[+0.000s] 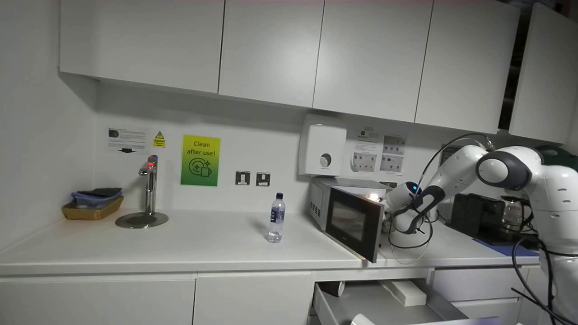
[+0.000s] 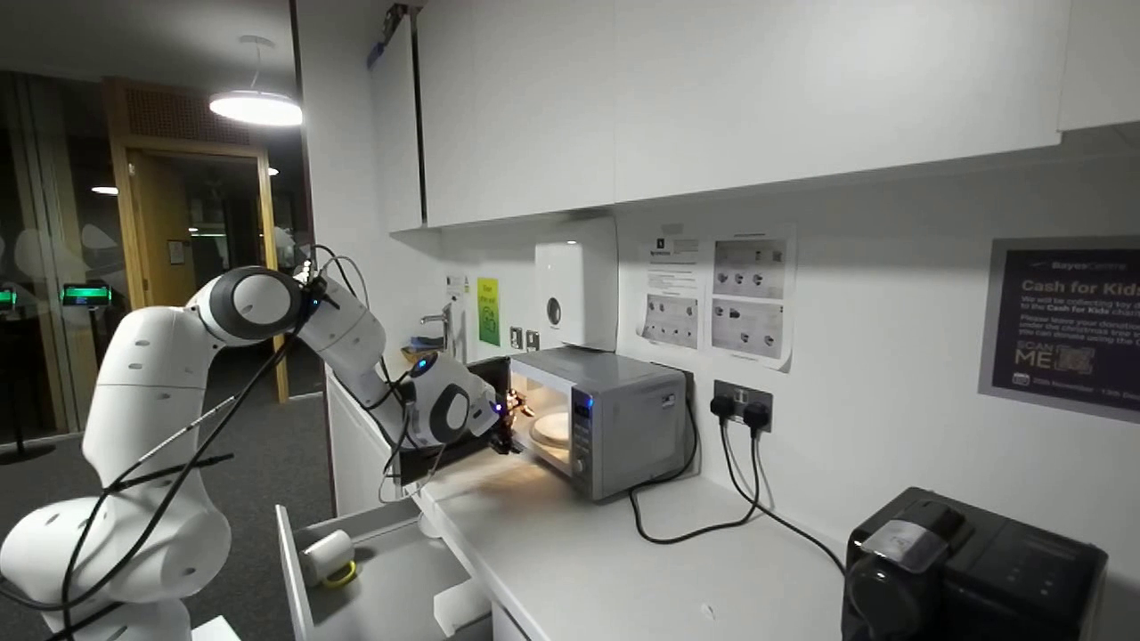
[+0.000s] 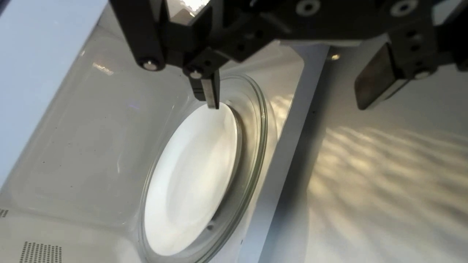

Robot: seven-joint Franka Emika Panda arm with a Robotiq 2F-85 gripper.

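Inside the lit microwave (image 2: 631,401), whose door (image 1: 352,219) stands wide, a white plate (image 3: 188,179) rests on the glass turntable (image 3: 259,144). My gripper is open at the microwave's mouth, its two fingers far apart with nothing between them. In the wrist view, one fingertip (image 3: 210,92) overlaps the plate's upper rim; I cannot tell whether they touch. The other finger (image 3: 377,79) appears over the counter, outside the microwave's front edge. In exterior view 1 the door hides the gripper.
Below the counter, an open drawer (image 1: 368,308) holds a mug (image 2: 327,557) and a white box (image 1: 405,292). A water bottle (image 1: 276,219) stands left of the microwave. Cables and a black coffee machine (image 2: 962,566) are to its right. The left counter is mostly clear.
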